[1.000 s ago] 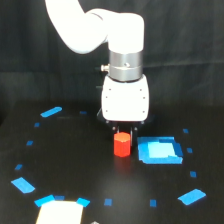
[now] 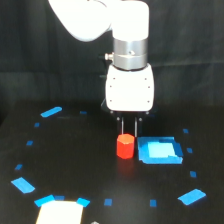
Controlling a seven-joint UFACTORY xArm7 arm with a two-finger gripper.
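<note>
A small red block (image 2: pixel 125 147) stands on the dark table, left of a shallow blue tray (image 2: pixel 144 152). My gripper (image 2: pixel 129 128) points straight down just above the block and slightly to its right. Its two thin dark fingers are apart, with a gap showing between them and nothing visibly held. Against the dark background the fingertips are hard to make out, so whether one touches the block's top is unclear. The tray's inside shows a pale blue-white area.
A cream-coloured object (image 2: pixel 60 213) is cut off by the bottom edge at left. Flat blue tape strips (image 2: pixel 192 197) and several small blue squares mark the table. Around the block's front and left the surface is clear.
My gripper has risen and shifted a little to the right. The red block sits slightly further right and appears turned. The tray has stayed put.
</note>
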